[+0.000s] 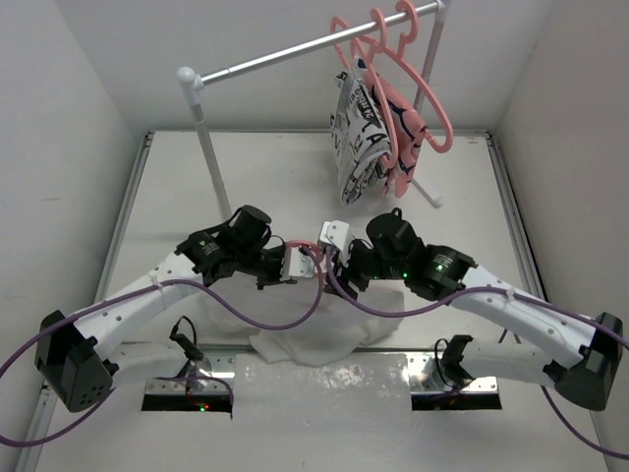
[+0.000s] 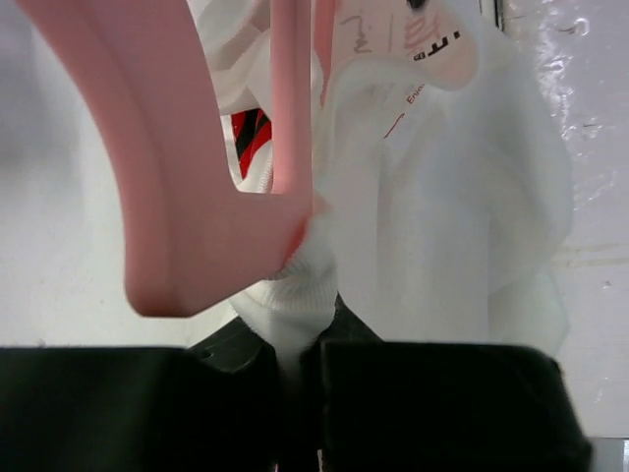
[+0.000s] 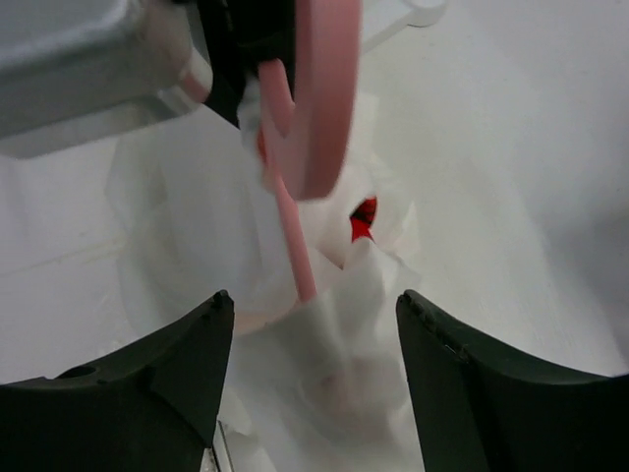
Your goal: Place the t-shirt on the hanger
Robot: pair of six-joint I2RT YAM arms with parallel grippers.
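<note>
The white t-shirt lies rumpled over the front of the table, partly hidden under both arms in the top view. In the left wrist view a pink hanger runs into the collar, and the ribbed neckband is pinched together with it in my left gripper, which is shut. From the right wrist view, the hanger's thin bar reaches down into the shirt. My right gripper stands open, its fingers either side of the white cloth. The hanger's far end is hidden by the shirt.
A white rack bar crosses the back, with pink hangers at its right end carrying a black-and-white printed garment and a pink one. The table behind the grippers is clear. My two grippers are close together.
</note>
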